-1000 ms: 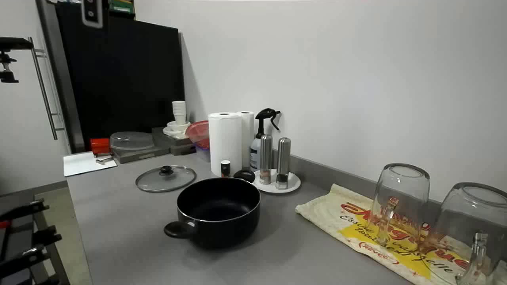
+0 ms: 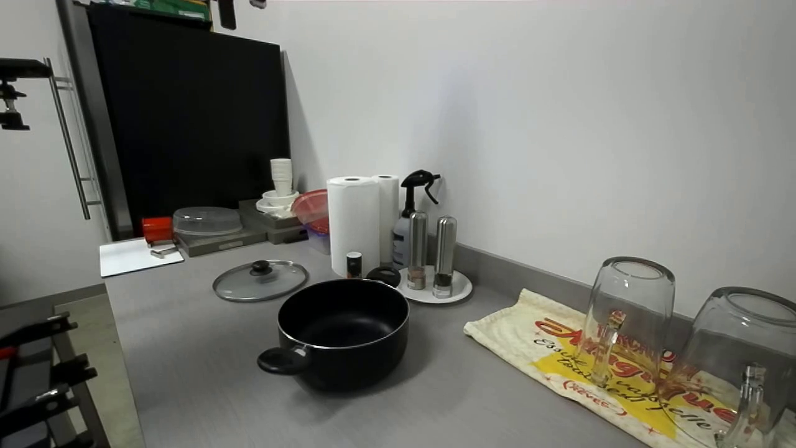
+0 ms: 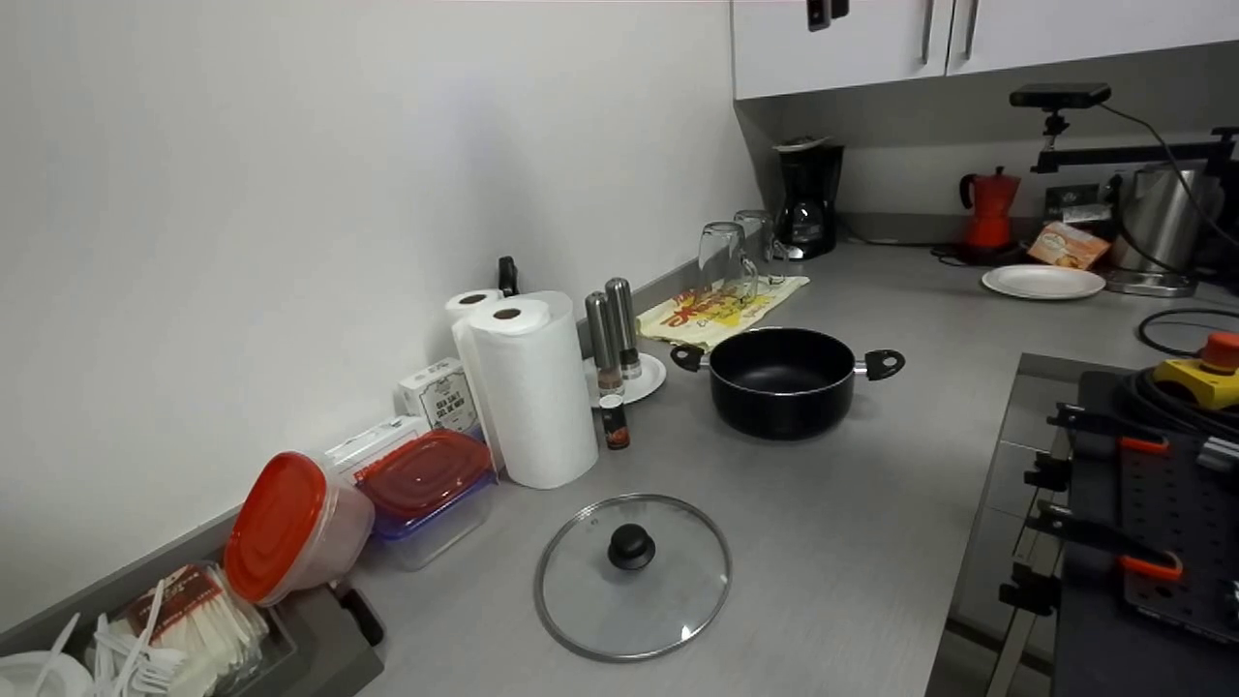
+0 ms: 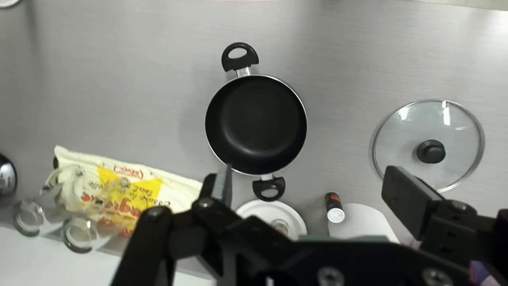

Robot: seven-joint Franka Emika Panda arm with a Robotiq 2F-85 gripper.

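High above the counter, my gripper is open, its fingers spread wide in the wrist view with nothing held between them. Only dark fingertips (image 2: pixel 227 14) poke in at the top edge of exterior view 1, and a small piece of the gripper shows at the top of exterior view 2. An empty black pot (image 2: pixel 343 336) with two handles stands upright on the counter, uncovered. Apart from it, a round glass lid (image 3: pixel 633 581) with a black knob lies flat, knob up. In the wrist view the pot (image 4: pixel 257 124) is left of the lid (image 4: pixel 428 124).
Paper towel rolls (image 3: pixel 536 395), a small spice jar (image 3: pixel 613 422) and a white plate with two grinders (image 2: pixel 445 254) stand by the wall. Glass mugs (image 2: pixel 630 321) rest upside down on a printed cloth (image 2: pixel 500 328). Counter between pot and lid is clear.
In exterior view 1 the gripper's tip at the top has moved right and higher, mostly out of frame. Pot, lid and the other counter items are where they were.
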